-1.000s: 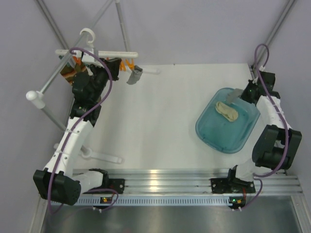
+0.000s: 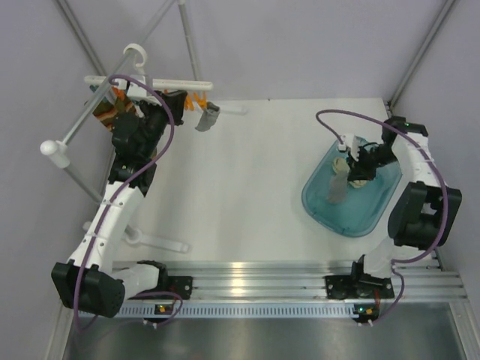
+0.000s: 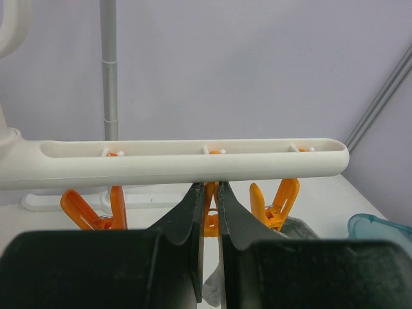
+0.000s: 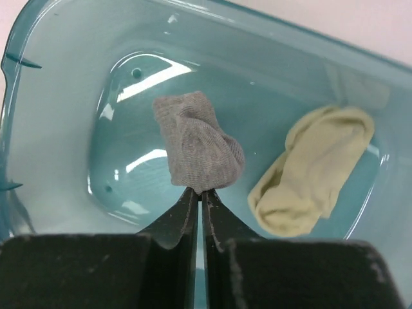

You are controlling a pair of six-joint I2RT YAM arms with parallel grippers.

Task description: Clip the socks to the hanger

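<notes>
In the left wrist view my left gripper is shut on the middle orange clip [image 3: 210,222], beneath the white hanger bar [image 3: 180,164]. My right gripper has its tips closed at the edge of a grey sock [image 4: 199,145], pinching it over the teal basin [image 2: 313,214]. A cream sock [image 4: 315,170] lies in the basin beside it, partly covered in the top view. Another grey sock [image 2: 208,117] hangs from the orange clips at the bar's right end. Patterned fabric [image 2: 107,114] hangs at its left end.
A white stand pole [image 2: 105,101] rises at the left and carries the hanger's hook [image 2: 136,55]. White table [image 2: 247,187] between the stand and the basin is bare.
My right gripper has carried the grey sock from the basin's far right side toward the left and front, over the basin. The left arm and the hanger have not moved.
</notes>
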